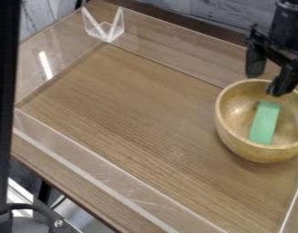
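My black gripper (pixel 269 71) hangs at the upper right, open, with its fingers over the back rim of a tan bowl (pixel 231 128). Inside the bowl lies a green block (pixel 264 123). Nothing shows between the fingers.
The wooden tabletop (pixel 127 136) is mostly clear to the left, with clear raised strips along its edges. A clear angular piece (pixel 104 27) sits at the back left. Dark equipment (pixel 24 220) stands at the lower left, off the table.
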